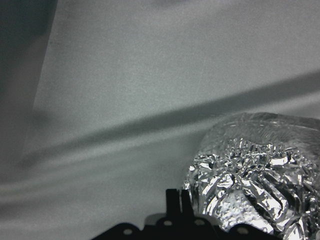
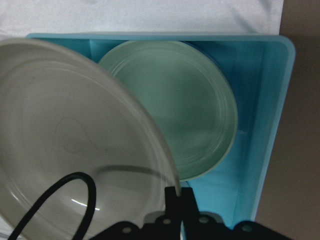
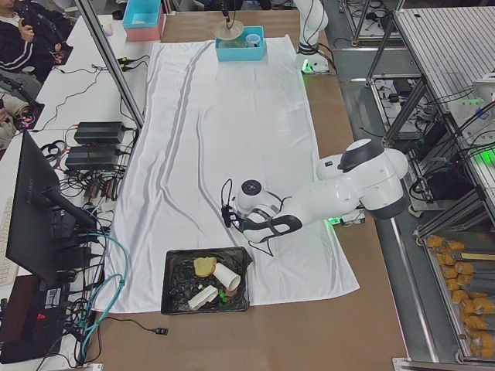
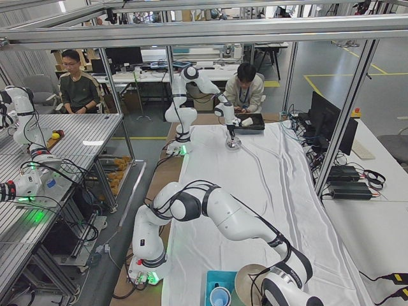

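A beige plate (image 2: 65, 115) hangs tilted over a blue bin (image 2: 270, 110), its rim in my right gripper, which is shut on it. A pale green plate (image 2: 180, 100) lies inside the bin, and a white cup (image 4: 220, 297) shows there too. My left gripper is low over the white cloth beside a crumpled silver, foil-like object (image 1: 255, 195); its fingers look shut, and whether they grip that object cannot be told.
A black tray (image 3: 178, 286) with white rolls, a yellow piece and green bits sits at the cloth's near end. The middle of the cloth (image 3: 216, 116) is clear. Monitors and cables line one side.
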